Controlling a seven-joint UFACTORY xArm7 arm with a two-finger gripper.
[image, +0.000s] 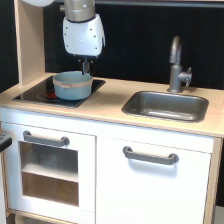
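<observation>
On the black cooktop at the counter's left stands a light blue pot, upright. My gripper points down at the pot's far right rim, its dark fingers small against the black background. Whether the fingertips touch the rim is unclear, and I cannot make out how far apart they are. The white arm reaches in from the top of the view.
A metal sink with a grey faucet is set into the counter's right half. Bare wooden countertop lies between cooktop and sink. Below are a white cabinet door and an oven-like door with a window.
</observation>
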